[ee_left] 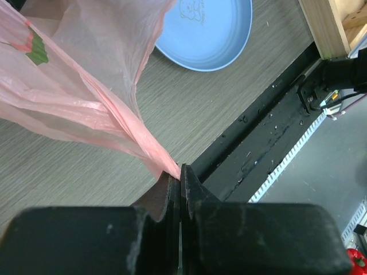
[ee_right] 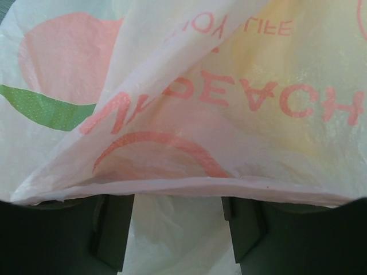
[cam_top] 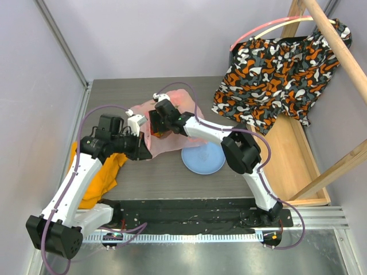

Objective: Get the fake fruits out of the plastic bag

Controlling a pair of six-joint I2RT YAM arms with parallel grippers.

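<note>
The pink plastic bag (cam_top: 180, 102) lies crumpled on the table, its printed film filling the right wrist view. My left gripper is shut on the bag's edge, which is stretched up and away from its fingertips. At the bag's mouth my right gripper stands open, its fingers apart with bag film (ee_right: 172, 186) lying across them. No fruit shows between them. An orange fruit (cam_top: 157, 134) peeks out beside that gripper in the top view, mostly hidden. A yellowish shape shows faintly through the film in the right wrist view.
A light blue plate (cam_top: 204, 159) rests just right of the bag. Orange cloth (cam_top: 106, 180) is at the left, below the left arm. A wooden tray (cam_top: 289, 157) with camouflage cloth (cam_top: 275, 74) stands at the right. Table in front of the bag is clear.
</note>
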